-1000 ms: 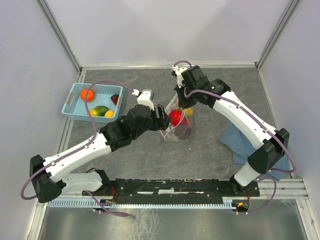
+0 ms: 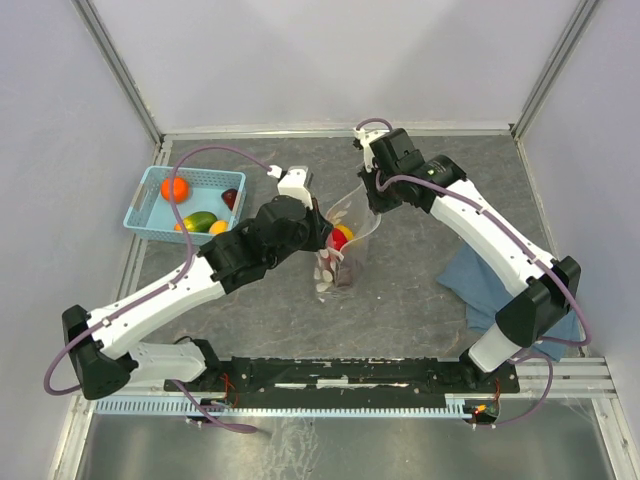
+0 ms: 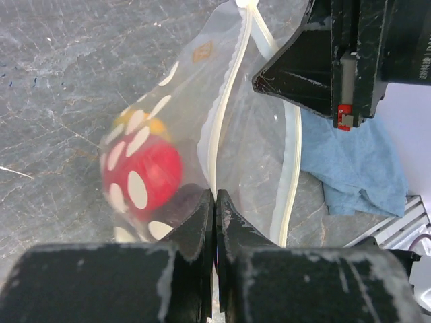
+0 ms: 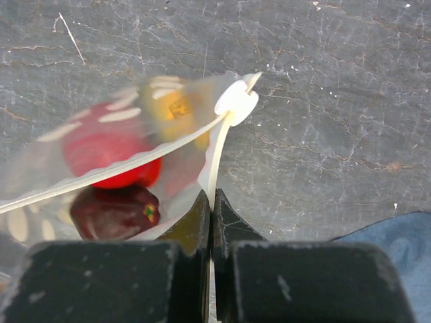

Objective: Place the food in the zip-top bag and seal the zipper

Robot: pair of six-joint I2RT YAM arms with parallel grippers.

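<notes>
The clear zip top bag (image 2: 345,265) stands between my grippers, holding a red round food (image 3: 151,175), a yellow one (image 4: 172,111) and a dark red one (image 4: 111,214). My left gripper is shut on the bag's zipper edge, which runs upward from its fingertips in the left wrist view. My right gripper is shut on the other end of the bag's edge, near the white slider (image 4: 237,102).
A blue basket (image 2: 150,208) at the back left holds an orange, a mango-like fruit, a yellow fruit and a dark one. A blue cloth (image 2: 470,280) lies to the right. Bare grey mat surrounds the bag.
My left gripper, open a second ago, is now shut on the bag's edge and has shifted slightly. My right gripper has moved a little right and back, and the bag has shifted and stretched.
</notes>
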